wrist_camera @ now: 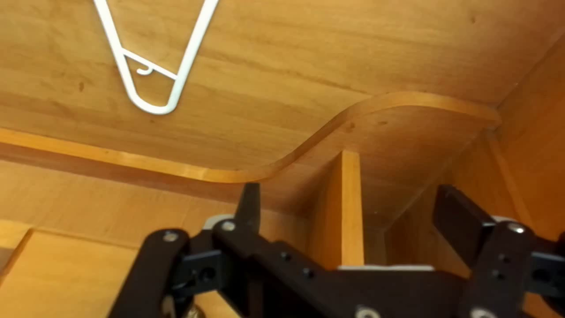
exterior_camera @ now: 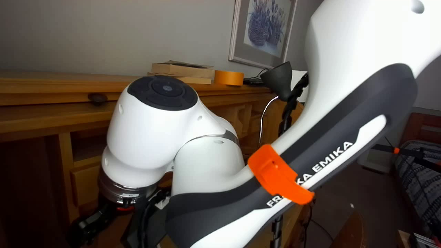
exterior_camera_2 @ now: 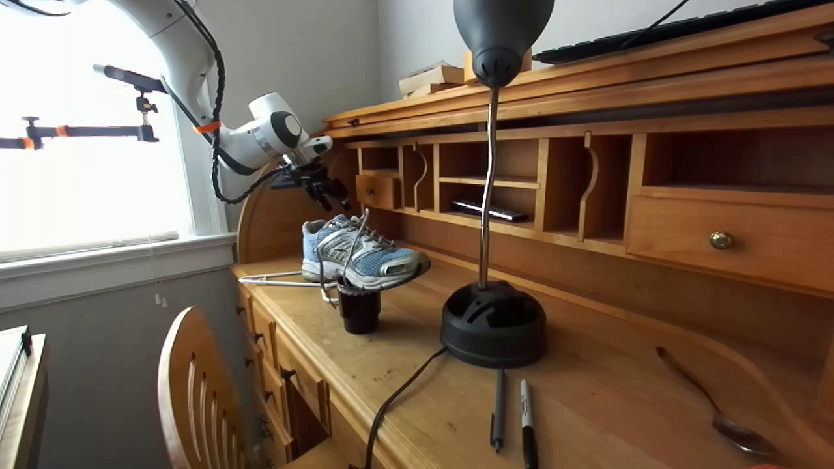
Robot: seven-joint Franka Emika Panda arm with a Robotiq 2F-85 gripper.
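Observation:
My gripper stands open in the wrist view, with nothing held between its wide-apart fingers. Beyond it, a wooden divider (wrist_camera: 352,206) and the desk's back corner show through the gap. In exterior view 2 the gripper (exterior_camera_2: 337,204) hangs above the desk's far left end, over a blue-grey running shoe (exterior_camera_2: 363,250). That shoe rests tilted on a black cup (exterior_camera_2: 361,310). A white plastic hanger (wrist_camera: 153,108) lies flat on the desktop, partly behind the shoe in exterior view 2. The fingertips are not clear in exterior view 1.
A black desk lamp (exterior_camera_2: 494,324) stands mid-desk. Two pens, including a marker (exterior_camera_2: 528,422), and a spoon (exterior_camera_2: 723,414) lie nearer the camera. Cubbyholes with a drawer (exterior_camera_2: 377,191) line the back. A chair (exterior_camera_2: 191,375) stands at the front edge.

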